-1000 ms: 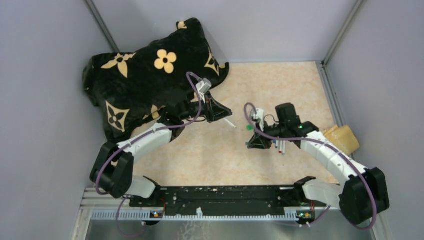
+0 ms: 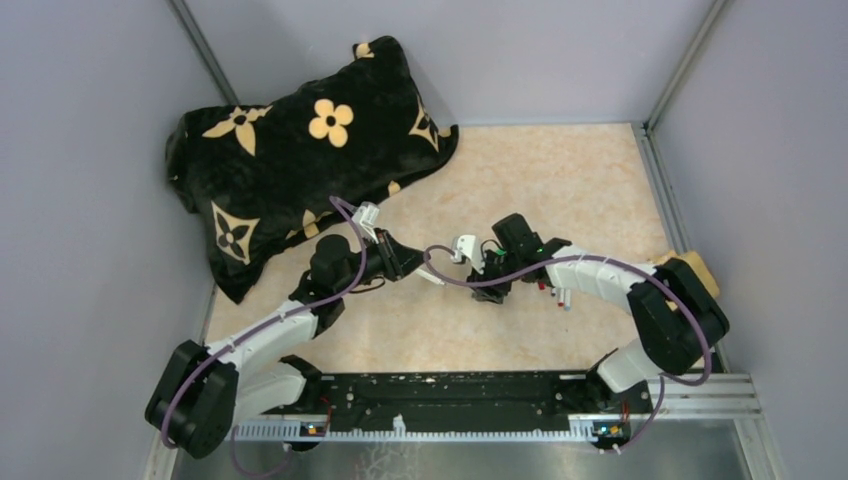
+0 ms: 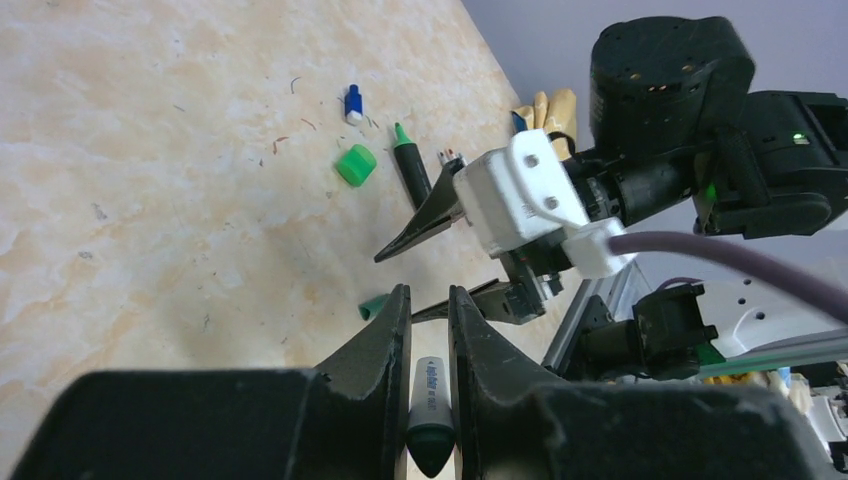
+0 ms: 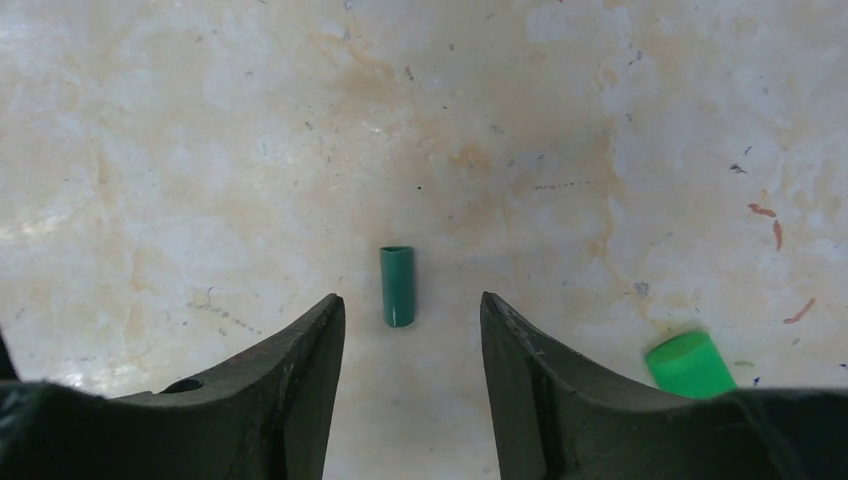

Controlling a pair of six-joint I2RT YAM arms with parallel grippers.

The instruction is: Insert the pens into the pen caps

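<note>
My left gripper is shut on a white pen (image 3: 430,390) with a dark green end, held above the table (image 2: 440,340). My right gripper is open over a dark green cap (image 4: 398,286) lying on the table between its fingertips as seen in the right wrist view. A bright green cap lies nearby, also at the lower right of the right wrist view. A blue cap (image 3: 353,105) and a dark marker with green tip (image 3: 411,170) lie to the right of the bright green cap.
A black patterned blanket (image 2: 300,150) covers the back left. A tan glove (image 2: 700,275) lies at the right edge beside several pens (image 2: 564,298), partly hidden by my right arm. The table's back middle is clear.
Over the last second both arms have moved: the left down and to the left with the pen, the right to the left over the table.
</note>
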